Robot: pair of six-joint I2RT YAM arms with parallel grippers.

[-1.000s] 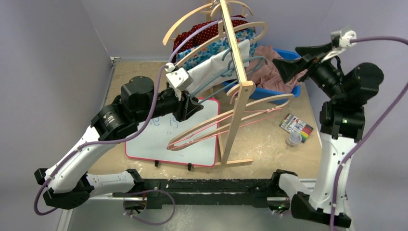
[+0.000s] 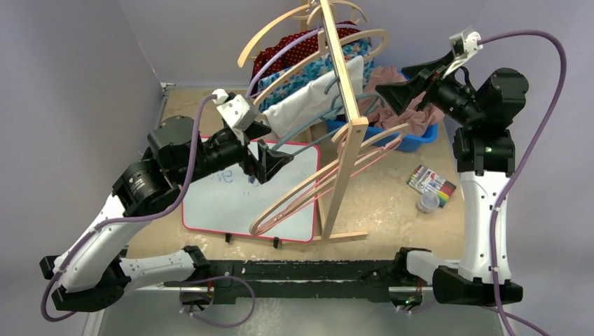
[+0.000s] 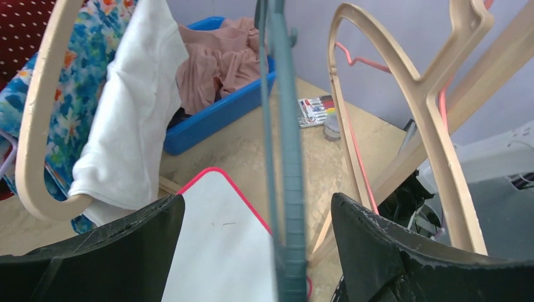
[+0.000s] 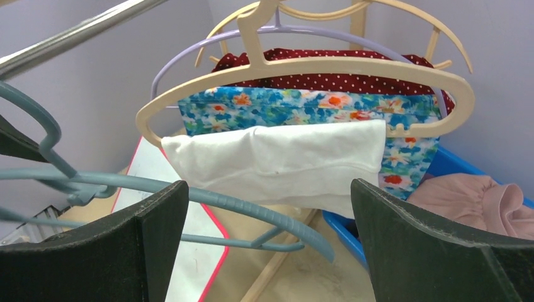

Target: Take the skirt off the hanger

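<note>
A white garment (image 4: 271, 157) hangs on a wooden hanger (image 4: 352, 66), in front of a blue floral one (image 4: 302, 107) and a dark red dotted one (image 4: 340, 83). Nearer to me is a bare grey-blue hanger (image 3: 291, 163). My left gripper (image 2: 279, 145) is open beside this hanger's left end; in its wrist view the bar passes between the spread fingers, and contact cannot be told. Over on the right, my right gripper (image 2: 394, 80) is open, its fingers (image 4: 151, 220) apart and no object held. A crumpled pinkish-beige garment (image 2: 420, 122) lies in the blue bin (image 2: 413, 143).
The wooden rack (image 2: 341, 171) stands centrally, with empty wooden and pink hangers (image 2: 287, 210) at its front. A whiteboard (image 2: 245, 203) lies below on the left. Markers (image 2: 431, 183) and a small clear jar (image 2: 428, 202) sit on the right. Table front right is clear.
The left gripper has opened wider and moved back to the left. The right arm has shifted left. The grey-blue hanger has swung, and the front hangers have turned.
</note>
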